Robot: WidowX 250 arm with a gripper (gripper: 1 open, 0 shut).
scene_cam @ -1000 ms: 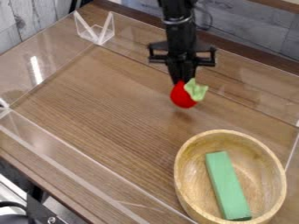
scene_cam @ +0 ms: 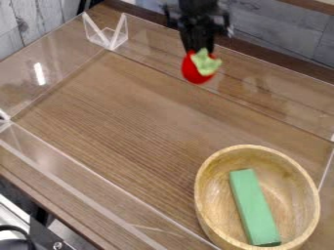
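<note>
The black gripper (scene_cam: 197, 47) is at the top centre of the camera view, blurred, over a red object with a pale green top (scene_cam: 200, 68), likely a strawberry toy. The fingers are closed on it. A wooden bowl (scene_cam: 210, 208) at the lower right holds a green block (scene_cam: 255, 207).
A clear plastic V-shaped piece (scene_cam: 108, 32) stands at the upper left of the wooden table (scene_cam: 111, 137). The middle and left of the table are otherwise clear. Dark cables lie at the lower left corner.
The gripper and the red object have moved up in the view, toward the back of the table. The bowl and block are unchanged.
</note>
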